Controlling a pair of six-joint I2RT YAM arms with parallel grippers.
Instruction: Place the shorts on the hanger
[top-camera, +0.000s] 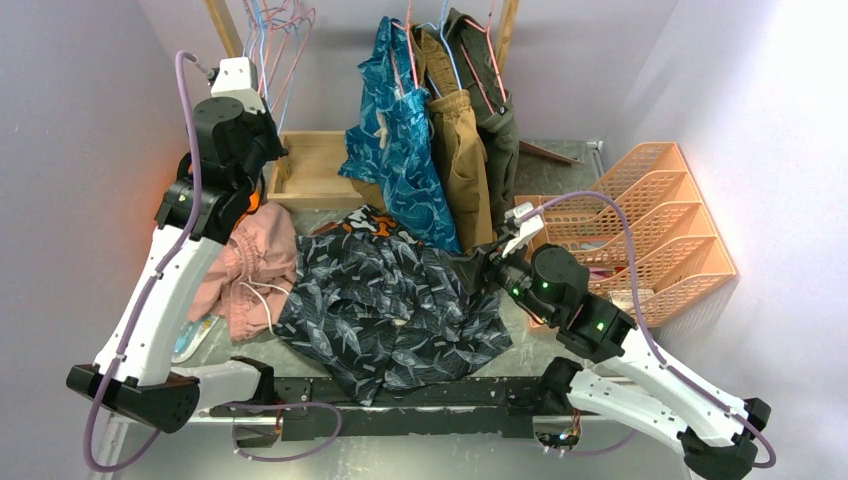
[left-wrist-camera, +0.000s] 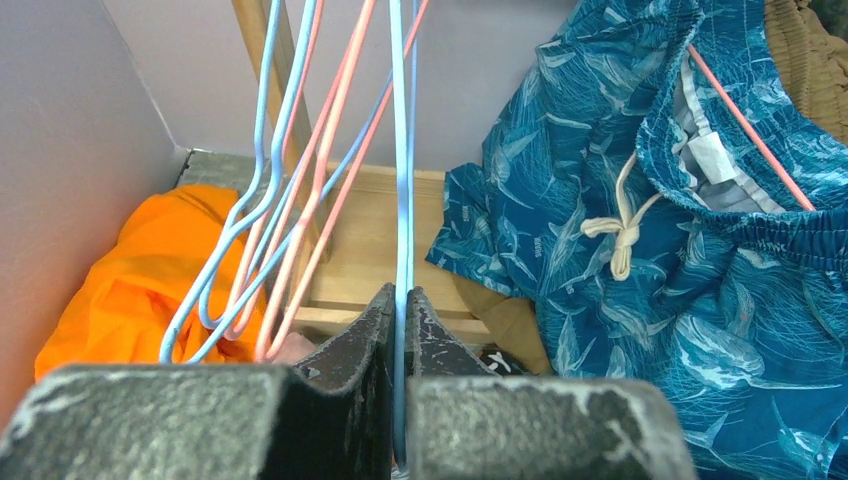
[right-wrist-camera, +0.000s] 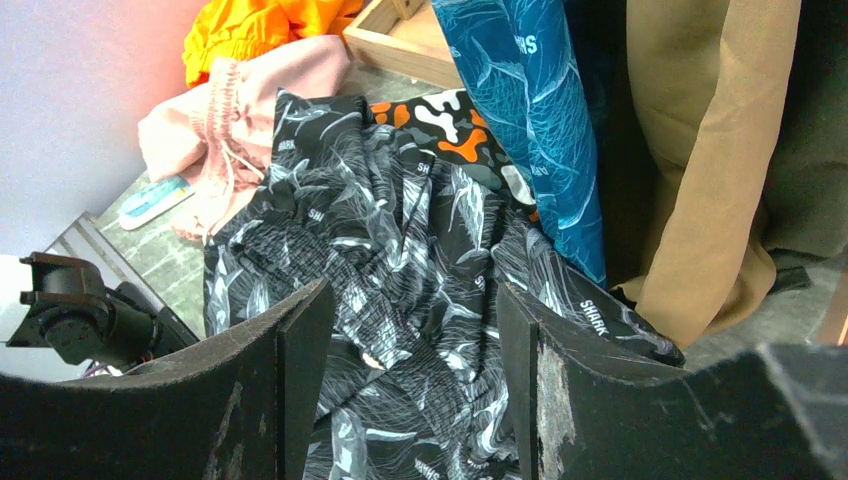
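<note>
My left gripper is up at the rack's left end, its fingers closed around the blue bar of a hanger (left-wrist-camera: 402, 150). Other blue and pink hangers (left-wrist-camera: 318, 190) hang just left of it. On the grey surface lie black leaf-print shorts (top-camera: 395, 310), spread out and wrinkled. Over their right part is my right gripper, its fingers well apart with nothing between them; the shorts show below it in the right wrist view.
Blue patterned shorts (top-camera: 405, 150), brown shorts (top-camera: 460, 150) and dark green ones hang at the rack's right. Pink shorts (top-camera: 255, 265) lie left, orange cloth (left-wrist-camera: 150, 280) behind them. A wooden tray (top-camera: 315, 170) stands at the back, an orange rack (top-camera: 650, 220) at right.
</note>
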